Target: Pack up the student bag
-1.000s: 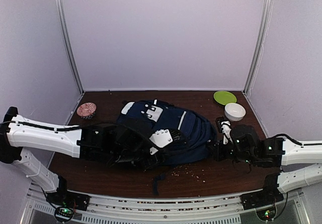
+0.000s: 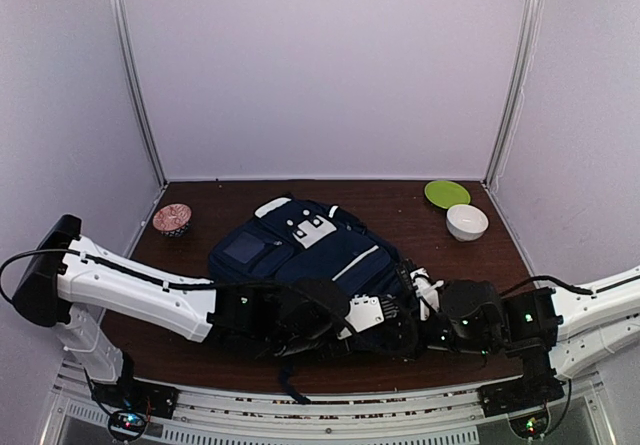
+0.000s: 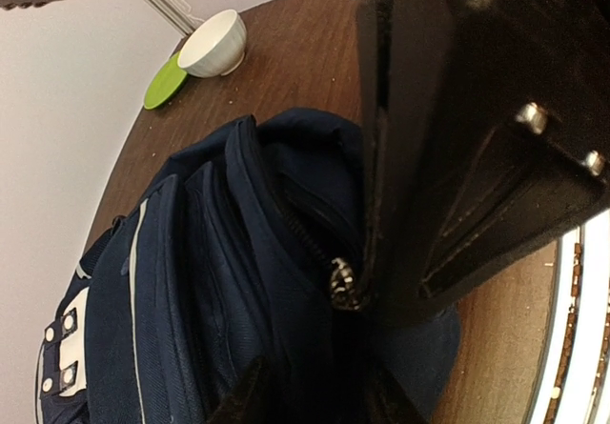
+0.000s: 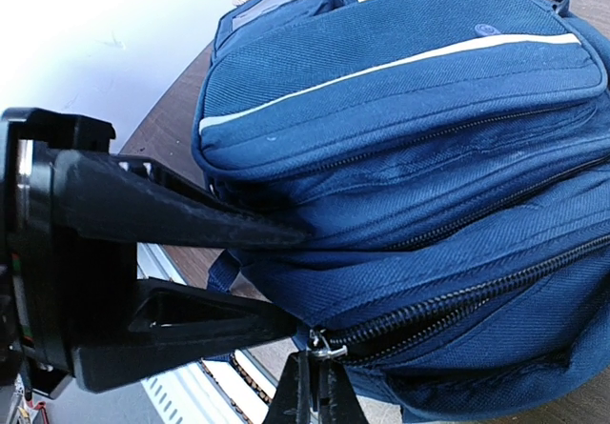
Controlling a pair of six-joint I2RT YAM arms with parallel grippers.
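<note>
The navy backpack point(image 2: 300, 245) lies in mid-table, its zipped side toward the front right in the right wrist view point(image 4: 400, 100). My right gripper is shut on a metal zipper pull at the end of a partly open zip. My left gripper's black fingers reach in from the left of that view, against the bag just beside the pull point(image 4: 321, 343); how far they stand apart shows as a gap. In the left wrist view the bag's zipped edge point(image 3: 257, 205) lies under the wrist.
A patterned bowl point(image 2: 172, 217) is at the back left. A green plate point(image 2: 446, 190) and a white bowl point(image 2: 466, 223) are at the back right. Both arms crowd the front of the table.
Since a second ago the backpack has shifted left and turned. The right gripper has moved left toward the left one, and the left arm has moved right and slightly down.
</note>
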